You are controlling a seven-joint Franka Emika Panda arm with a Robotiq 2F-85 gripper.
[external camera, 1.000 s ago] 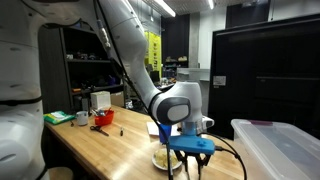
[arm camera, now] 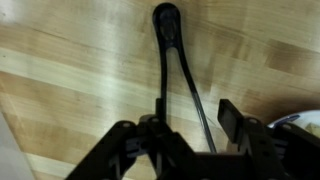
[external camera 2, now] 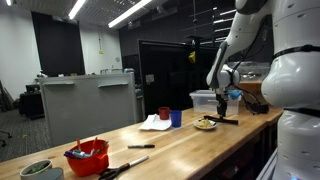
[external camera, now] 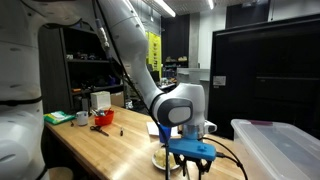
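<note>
Black tongs (arm camera: pixel 164 62) lie on the wooden table in the wrist view, their joined, rounded end at the top and two thin arms spreading downward. My gripper has one dark finger on each side of the tongs, with visible gaps; it is at least part open. In exterior view 1 the white arm with its blue bracket leans down over the table's near right part, and the fingertips are hard to make out. In exterior view 2 the gripper (external camera 2: pixel 222 110) is low, close above the dark tongs (external camera 2: pixel 224 121).
A plate with yellowish food (external camera 2: pixel 205 124) stands close beside the tongs. A large clear bin (external camera: pixel 275 150) is to the right. Farther along the table are a red container (external camera 2: pixel 87 158), a blue cup (external camera 2: pixel 176 118) and a dark-handled utensil (external camera 2: pixel 125 167).
In exterior view 1 the arm's blue bracket has come slightly lower over the table. The plate and the other objects look unmoved.
</note>
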